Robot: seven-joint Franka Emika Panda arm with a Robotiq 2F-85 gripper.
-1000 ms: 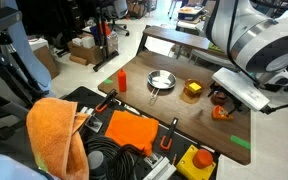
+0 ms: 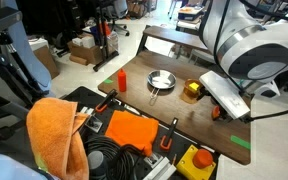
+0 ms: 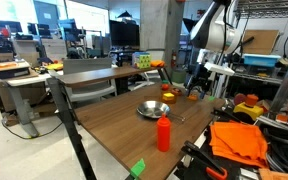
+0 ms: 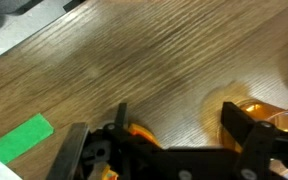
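My gripper stands open low over the right part of the wooden table, nothing held between its fingers. In the wrist view an orange object (image 4: pixel 139 132) lies just below the left finger, which hides most of it. An amber see-through container (image 4: pixel 256 108) shows beside and partly behind the right finger. From exterior view 1, the white arm and dark gripper (image 2: pixel 220 102) cover much of the orange object (image 2: pixel 216 113). A yellow object (image 2: pixel 192 85) sits farther back. Exterior view 2 shows the gripper (image 3: pixel 196 84) above the orange object (image 3: pixel 193 96).
A metal pan (image 2: pixel 161 79) and a red bottle (image 2: pixel 122 82) stand on the left of the table. Green tape marks the near right corner. At the front are clamps, an orange cloth (image 2: pixel 132 130) and a red-yellow button (image 2: pixel 201 158). Mid-table is clear.
The arm has come down and leftward toward the orange object, which was plainly visible earlier and is now partly covered. The table's other things have not moved.
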